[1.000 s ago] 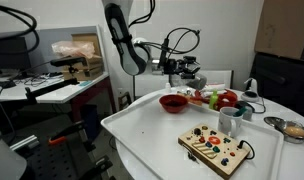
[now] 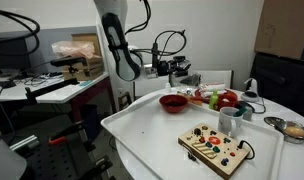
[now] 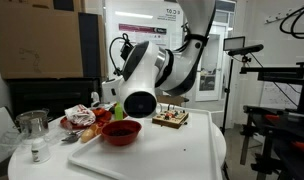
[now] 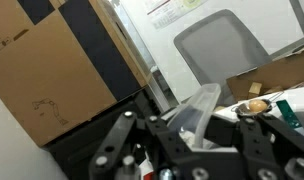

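My gripper [image 2: 180, 72] hangs above the far end of the white tray, behind the red bowl [image 2: 173, 103]. In the wrist view the gripper is shut. A pale, whitish strip [image 4: 202, 108] rises at the fingertips; whether it is held between them or stands beyond them, I cannot tell. From the opposite side, the arm hides the gripper, and the red bowl [image 3: 121, 132] shows just left of the arm. A wooden board [image 2: 214, 148] with small coloured pieces lies on the near part of the tray.
A white mug [image 2: 229, 123] stands behind the board. Several red and green items [image 2: 226, 99] crowd the tray's far side. A metal bowl [image 2: 292, 130] is at the right. The tray [image 2: 142, 135] is bare at its left and centre. A white bottle [image 3: 39, 150] stands outside it.
The arm and gripper have shifted left in exterior view 1 over the last second. The bowl, board and mug have stayed put.
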